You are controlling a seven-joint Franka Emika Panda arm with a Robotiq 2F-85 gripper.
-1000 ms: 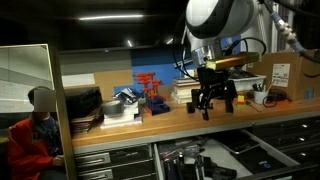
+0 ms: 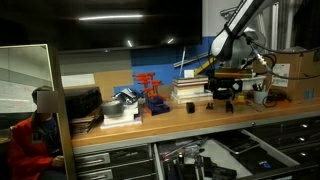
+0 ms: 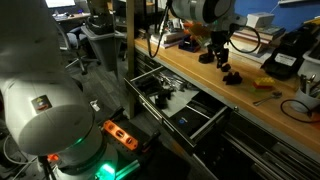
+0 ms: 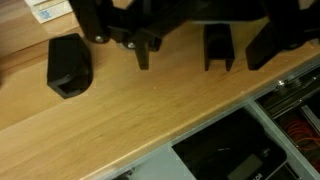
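Note:
My gripper is open above the wooden counter, its two fingers apart at the top of the wrist view. Between them, seen from above, is a small black object (image 4: 218, 45) on the wood; no contact with the fingers shows. A second black object (image 4: 70, 65), blocky with rounded corners, sits to the left, outside the fingers. In exterior view 2 the gripper (image 3: 219, 60) hangs over the counter, close to a dark object (image 3: 232, 77). Exterior view 1 shows the gripper (image 2: 226, 92) in front of the back-wall shelf items, with a small black block (image 2: 190, 107) to its left.
An open drawer (image 3: 185, 115) with tools inside juts out below the counter's front edge. A yellow item (image 3: 264, 82) and cables lie farther along the counter. A white cup of pens and stacked books stand at the back. Bare wood (image 4: 140, 110) lies in front of the gripper.
The counter items and the drawer look unchanged.

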